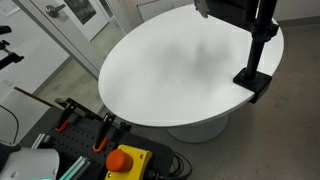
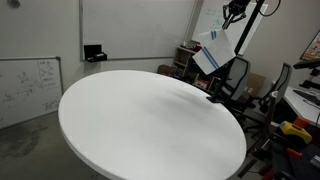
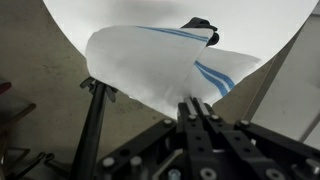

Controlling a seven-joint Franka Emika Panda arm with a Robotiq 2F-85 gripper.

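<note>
A white towel with blue stripes hangs in the air above the far right side of the table in exterior view 2. My gripper is shut on the towel, seen from above in the wrist view. From the fingers, the cloth spreads out with a fold, its blue stripes showing on two parts. Only a small pale bit at the top edge of exterior view 1 appears to be the towel; the gripper's fingers are out of sight there.
The round white table has a bare top. A black post is clamped at its edge, close to the towel. A red emergency button sits on a yellow box in front. Whiteboards line the back wall.
</note>
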